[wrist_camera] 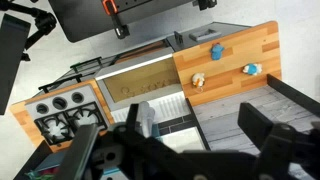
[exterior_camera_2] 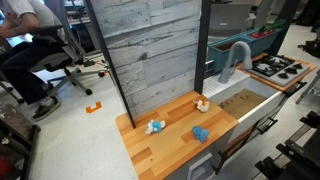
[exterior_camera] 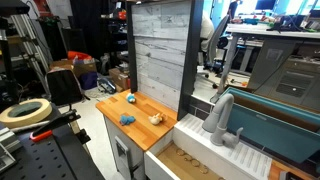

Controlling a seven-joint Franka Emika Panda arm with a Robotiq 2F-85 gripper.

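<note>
My gripper is open in the wrist view, its dark fingers (wrist_camera: 272, 152) wide apart with nothing between them. It is above the toy kitchen, apart from everything on the counter. On the wooden countertop (exterior_camera_2: 160, 140) lie a blue toy (exterior_camera_2: 200, 133), a small beige-and-orange toy (exterior_camera_2: 202, 105) and a blue-and-white toy (exterior_camera_2: 155, 127). The wrist view shows the same blue toy (wrist_camera: 217, 50), beige toy (wrist_camera: 198, 78) and blue-and-white toy (wrist_camera: 251, 69) at the right. The toys' exact kinds are too small to tell.
A sink basin (wrist_camera: 122, 88) with a grey faucet (exterior_camera_2: 236, 57) adjoins the counter, with a stove (exterior_camera_2: 279, 69) beyond it. A white plank-patterned wall (exterior_camera_2: 165, 55) rises behind the counter. Cabinet fronts (exterior_camera: 125, 152) face the robot's side. Bare wood lies between the toys.
</note>
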